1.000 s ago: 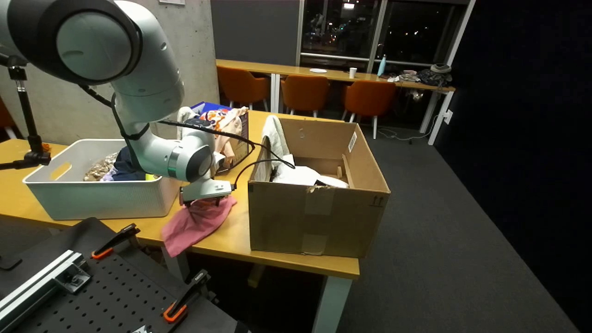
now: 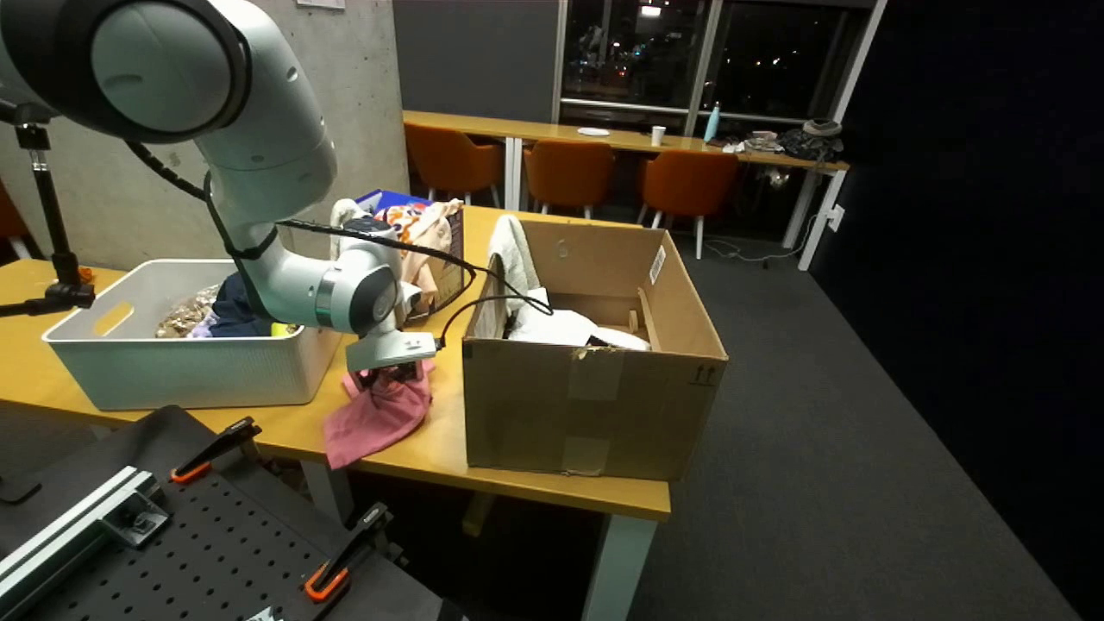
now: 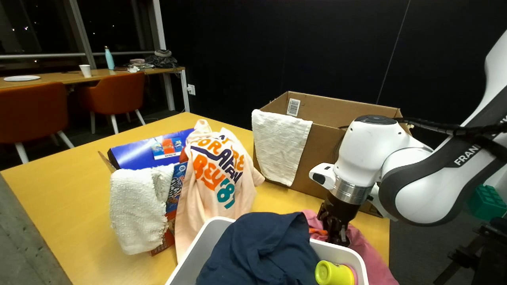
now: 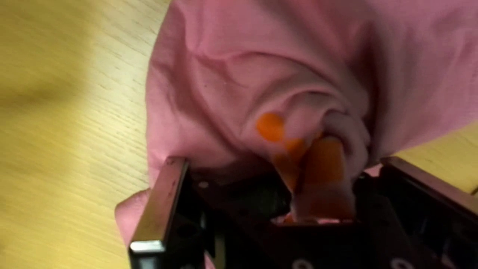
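A pink cloth (image 2: 380,423) lies crumpled on the table between the white bin and the cardboard box, its front end hanging over the table edge. My gripper points down into it. In the wrist view the dark fingers (image 4: 326,163) are close together, and folds of the pink cloth (image 4: 233,89) gather tightly around their tips, so the gripper is shut on the fabric. Exterior view 2 has the cloth (image 3: 368,251) partly hidden behind the bin and the dark gripper body.
Left of the gripper stands the white bin (image 2: 197,373), holding a navy cloth (image 3: 256,251) and a yellow container (image 3: 335,274). The cardboard box (image 2: 590,409) is close on the right. Behind is a blue box (image 3: 138,152) draped with a printed shirt (image 3: 216,175) and a white towel (image 3: 138,209).
My gripper has shifted slightly to the right, and the pink cloth's hanging end has moved right and up along with it. The bin and box stand where they were.
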